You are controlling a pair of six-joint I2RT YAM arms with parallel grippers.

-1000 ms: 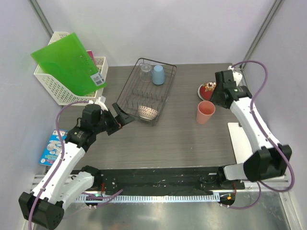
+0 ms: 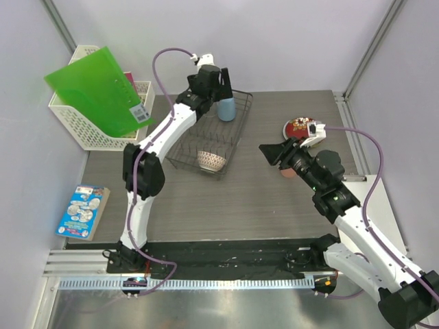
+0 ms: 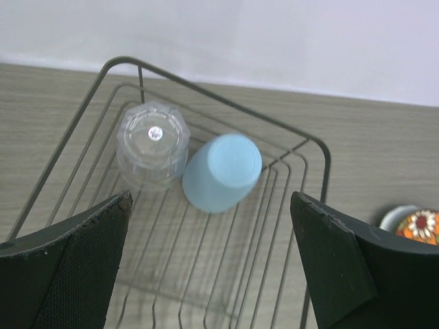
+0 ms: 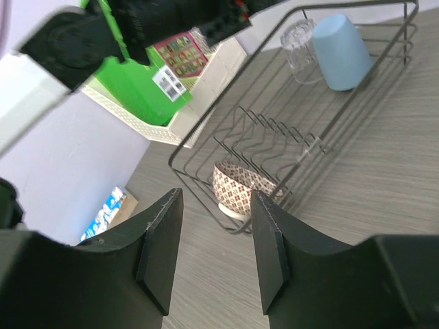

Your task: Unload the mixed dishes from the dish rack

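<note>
My left gripper (image 2: 218, 79) hangs open over the back of the dish rack (image 2: 232, 137). In the left wrist view a clear glass (image 3: 154, 144) and a blue cup (image 3: 223, 171) sit below its fingers, with nothing between them. A patterned bowl (image 2: 211, 161) lies at the rack's front, also in the right wrist view (image 4: 236, 188). My right gripper (image 2: 274, 152) is open to the right of the rack, above a pink cup (image 2: 289, 173) that it mostly hides in the top view.
A floral plate (image 2: 295, 128) lies at back right. A white basket (image 2: 75, 120) with a green folder (image 2: 89, 82) is at left, with a blue book (image 2: 79, 212) in front of it. The middle front of the table is clear.
My left gripper has moved from left of the rack up to over its back. My right gripper has moved left and toward the front, now covering much of the pink cup.
</note>
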